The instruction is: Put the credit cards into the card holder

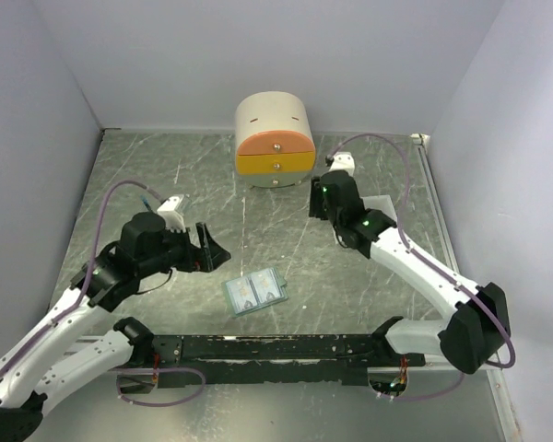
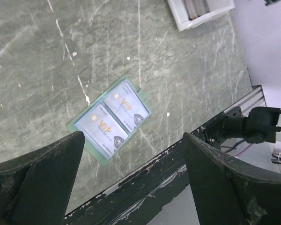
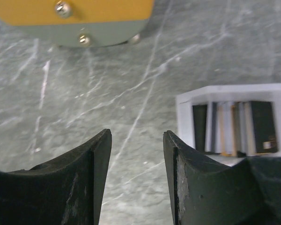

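The green card holder (image 1: 254,290) lies flat at the front middle of the table, two white VIP cards (image 2: 101,128) seated side by side in it. My left gripper (image 1: 211,249) hangs open above and left of it, nothing between its fingers. My right gripper (image 1: 315,198) is open and raised at the back right, near the white tray (image 3: 184,117) of dark and light flat items, which it largely hides in the top view.
A cream cabinet (image 1: 274,138) with coloured drawers stands at the back middle. A thin blue object (image 1: 146,204) at the left is partly hidden by my left arm. The middle of the table is clear.
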